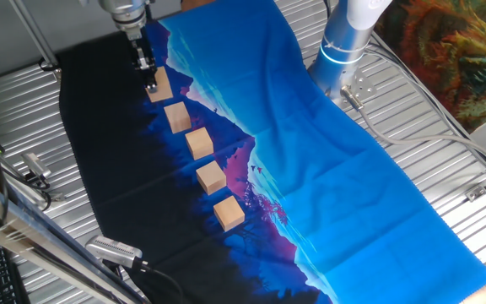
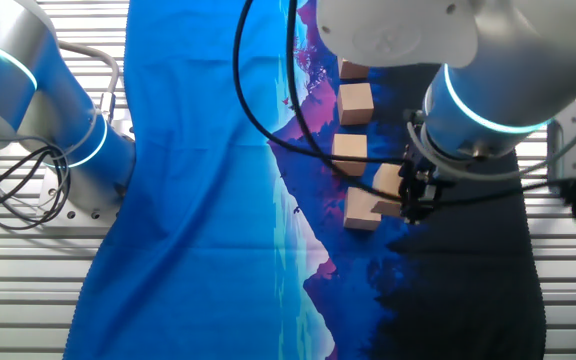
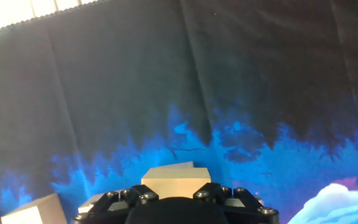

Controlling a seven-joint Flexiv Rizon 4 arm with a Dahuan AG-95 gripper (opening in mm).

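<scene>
Above the far end of the block row, my gripper [image 1: 151,85] holds up a wooden block [image 1: 161,87]. In the wrist view a pale wooden block [image 3: 176,182] sits squarely between its fingers, and the fingers look shut on it. Exterior view 2 shows this block [image 2: 387,188] beside the dark fingers, overlapping another wooden block [image 2: 360,210]; whether the two touch cannot be told. The rest of the row, several similar blocks [image 1: 199,143], runs diagonally across the cloth.
A blue and black printed cloth [image 1: 336,169] covers the slatted metal table, wrinkled on its blue side. The arm's base [image 1: 337,72] stands at the cloth's edge. A small grey device [image 1: 113,250] with a cable lies near the black side. Both sides of the row are clear.
</scene>
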